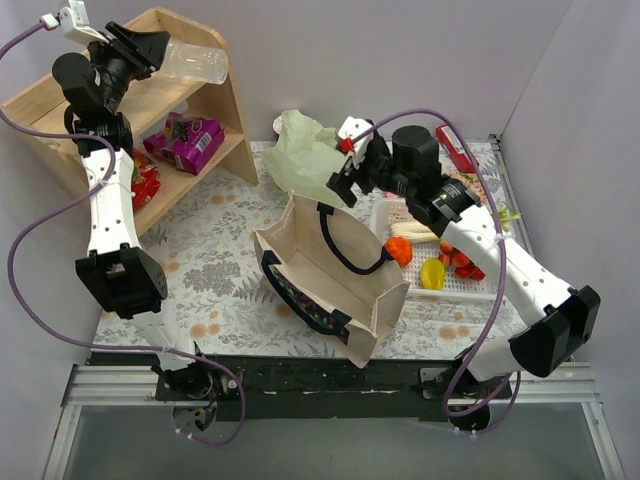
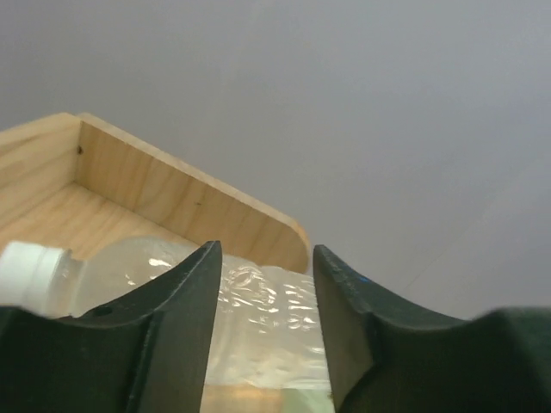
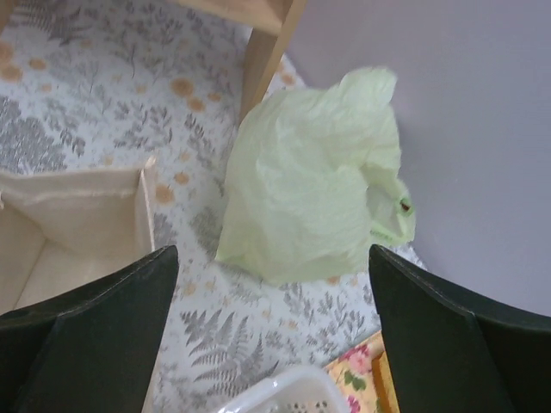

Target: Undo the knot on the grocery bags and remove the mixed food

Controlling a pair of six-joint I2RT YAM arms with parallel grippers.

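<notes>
My left gripper (image 1: 150,55) is at the top shelf beside a clear plastic bottle (image 2: 142,284), which lies on its side behind the fingers; whether it grips the bottle is unclear. My right gripper (image 1: 350,165) stands open and empty above the table, left of the food basket. A pale green plastic bag (image 1: 300,160) lies crumpled at the back; no knot is clearly visible. An open canvas bag (image 1: 330,290) sits front centre.
The wooden shelf (image 1: 235,150) holds purple (image 1: 195,140) and red packets (image 1: 143,185). A white basket (image 1: 450,292) with vegetables and other food fills the right side. Bare table shows at centre left.
</notes>
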